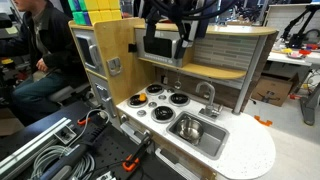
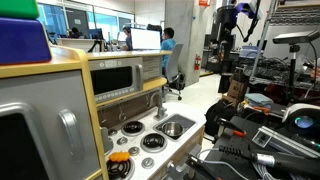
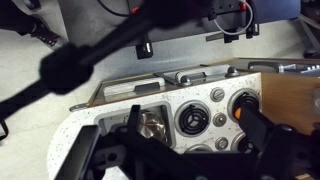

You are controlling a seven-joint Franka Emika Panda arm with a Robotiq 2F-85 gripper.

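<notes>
My gripper is open, its two dark fingers wide apart along the bottom of the wrist view, with nothing visible between them. It is held high above a toy kitchen counter. A shiny metal pot sits inside the sink; the wrist view shows the pot near the left finger. A small orange object rests on the stove, among several round burners. In the wrist view, the orange object lies toward the right.
Beside the sink rises a faucet. A microwave and a wooden shelf stand behind the counter, with green and yellow boxes at upper left. Bare counter extends right of the sink. Cables lie near the front.
</notes>
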